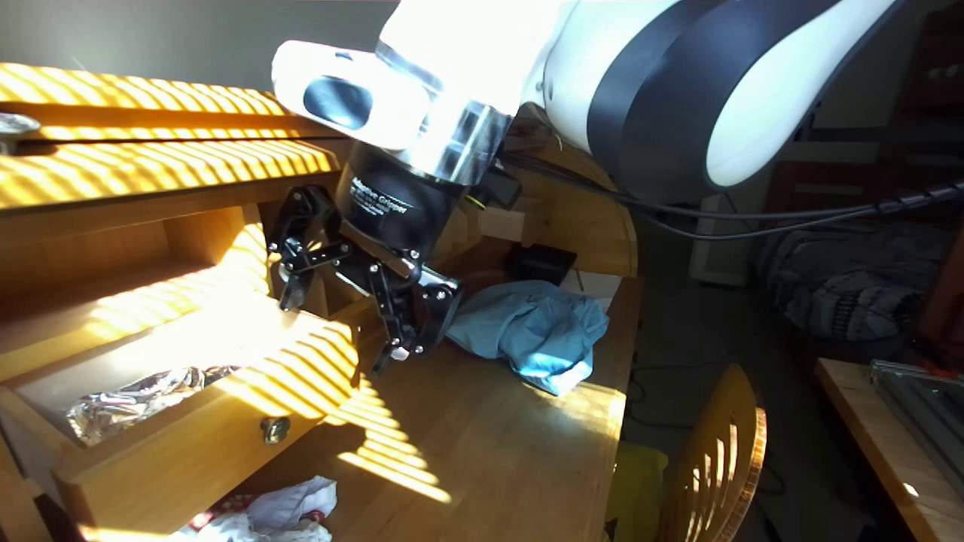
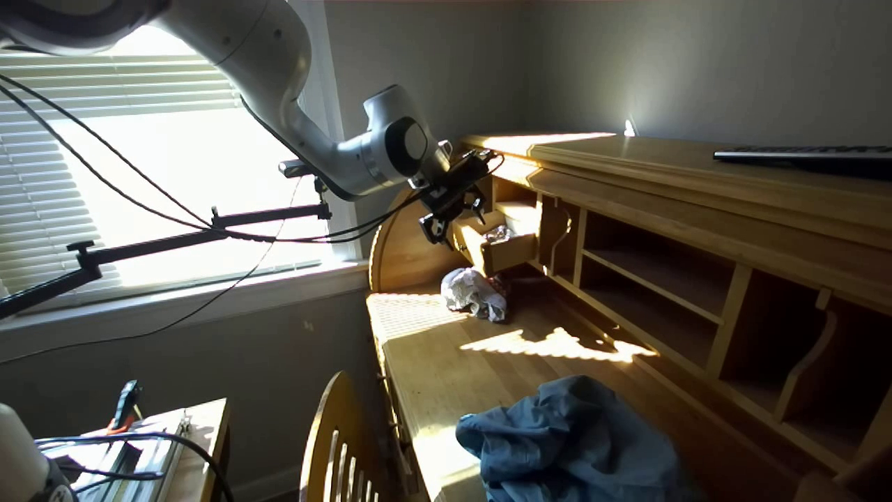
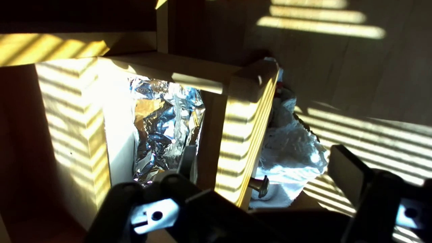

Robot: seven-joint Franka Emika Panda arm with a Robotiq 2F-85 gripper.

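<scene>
My gripper [image 1: 341,333] stands open in the air near the right end of the pulled-out drawer [image 1: 203,424], nothing between its fingers. Inside the drawer lies a crumpled silver foil packet [image 3: 168,125]; part of it is hidden behind a finger in the wrist view. In that view one finger [image 3: 187,162] overlaps the packet and the other finger [image 3: 348,174] shows beyond the drawer front, over the desk side. A dark round knob [image 3: 260,186] sticks out from the drawer front. Below the drawer a white and red cloth [image 2: 474,294] is bunched on the desk.
A blue cloth [image 1: 533,330] lies heaped on the desk [image 1: 434,433], with bare wood between it and the drawer. Open cubbyholes [image 2: 652,276] line the desk's back. A wooden chair [image 1: 723,461] stands at the front edge.
</scene>
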